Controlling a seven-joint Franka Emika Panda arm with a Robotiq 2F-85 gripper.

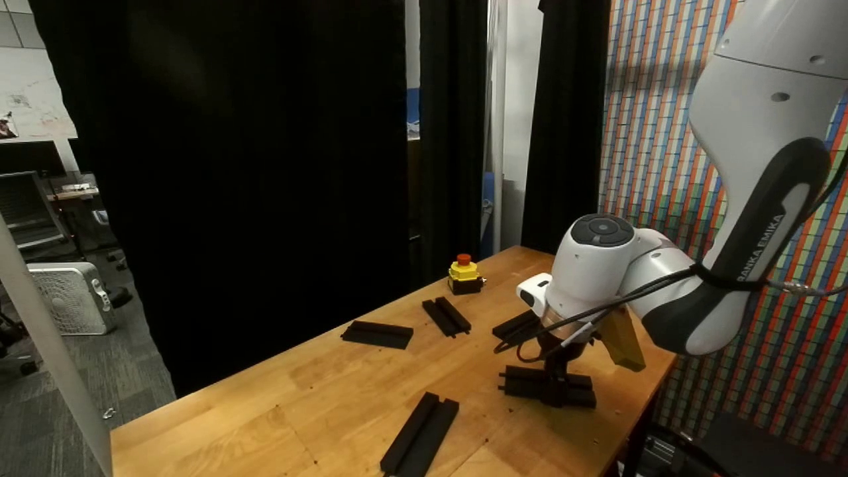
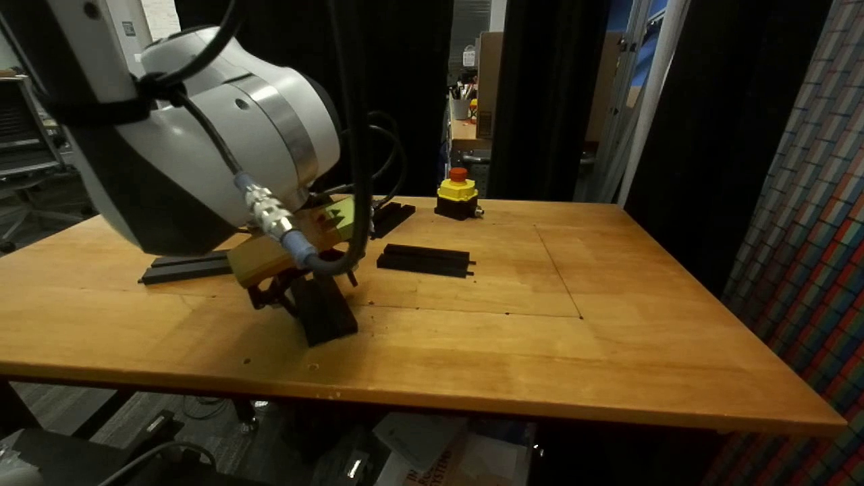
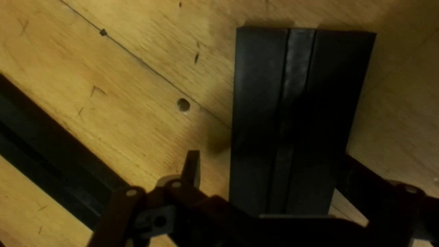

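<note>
A black grooved track piece (image 3: 259, 115) lies flat on the wooden table, between the spread fingers of my gripper in the wrist view. Bare wood shows between the left finger and the piece. The right finger (image 3: 362, 181) is right at the piece's other edge; whether it touches is unclear. In exterior view 1 my gripper (image 1: 556, 389) reaches down over this same piece (image 1: 521, 381), near the table's right side. From the second exterior view, the arm and mount partly cover the piece (image 2: 330, 316).
Similar black pieces lie around: one at the front (image 1: 419, 436), two toward the back edge (image 1: 377, 334) (image 1: 446, 317), another behind the gripper (image 1: 513, 326). A yellow emergency-stop box (image 1: 465, 275) stands at the back. The table's left part (image 1: 238, 413) is clear.
</note>
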